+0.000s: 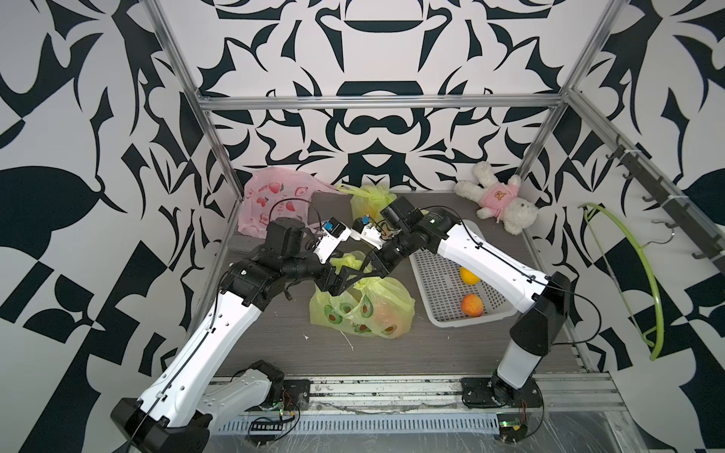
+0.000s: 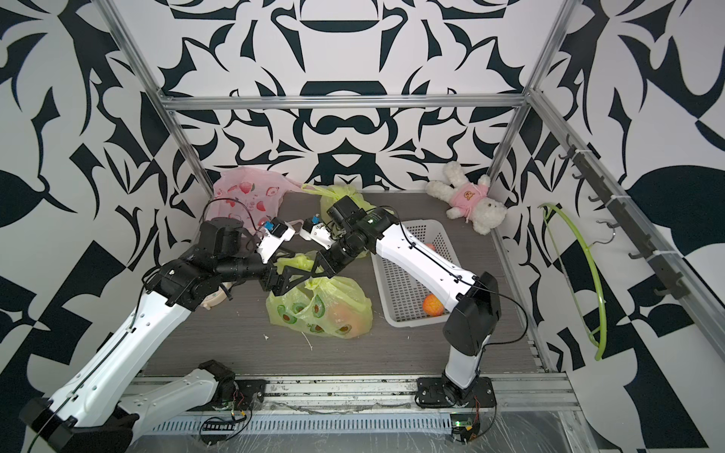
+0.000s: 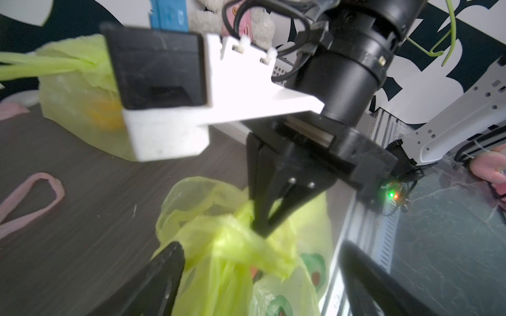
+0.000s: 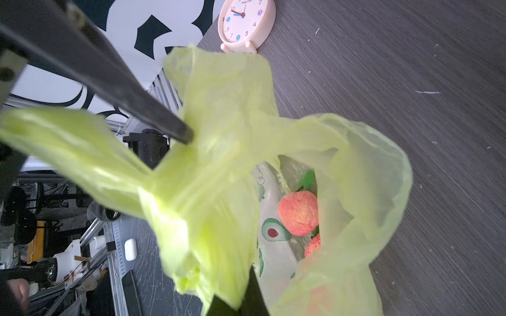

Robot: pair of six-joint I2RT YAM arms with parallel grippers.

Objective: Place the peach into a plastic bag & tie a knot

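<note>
The yellow-green plastic bag [image 1: 364, 309] with avocado prints stands on the table below both grippers. Through its opening, reddish peaches [image 4: 298, 212] show inside, one with a green leaf. My right gripper is shut on the gathered bag film, which runs down between its fingertips. From the other side, my left gripper is open. Its fingers [image 3: 163, 273] stand to either side of the bag's upper part and the right gripper's tips. Whether the film forms a loop around a finger cannot be told.
A grey basket [image 1: 445, 322] with orange fruit is at the right. Behind lie another yellow-green bag [image 1: 367, 202], a pink bag [image 1: 260, 204] and a plush toy [image 1: 498, 200]. A pink clock [image 4: 247, 23] stands to the left. The front table strip is free.
</note>
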